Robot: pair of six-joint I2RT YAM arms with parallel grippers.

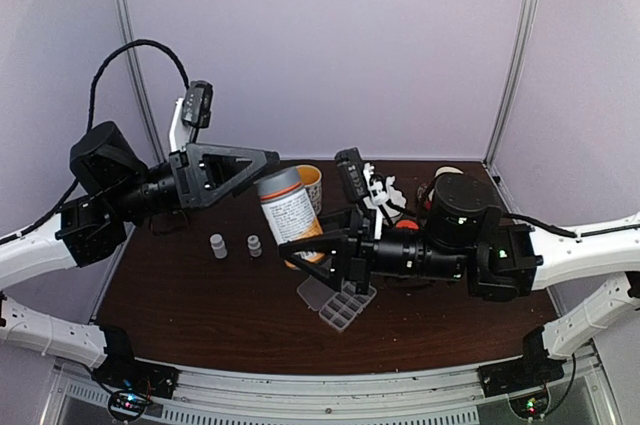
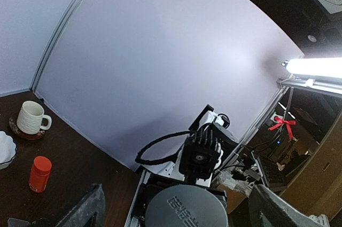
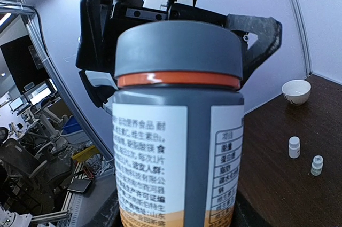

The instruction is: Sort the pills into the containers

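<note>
A grey-capped pill bottle (image 1: 290,215) with an orange band and white label is held raised and tilted by my right gripper (image 1: 310,250), shut around its lower part. In the right wrist view the bottle (image 3: 179,147) fills the middle. My left gripper (image 1: 262,171) is open close to the grey cap. The left wrist view shows the cap (image 2: 187,208) between its spread fingers, with gaps on both sides. An open, clear compartment box (image 1: 345,310) lies on the table, partly hidden by the right gripper.
Two small white bottles (image 1: 218,245) (image 1: 254,245) stand at the table's left. At the back are an orange-lined mug (image 1: 311,180), a white mug (image 2: 31,117) and a white scalloped dish (image 2: 5,149). A red-capped bottle (image 2: 40,173) stands near them. The front table is clear.
</note>
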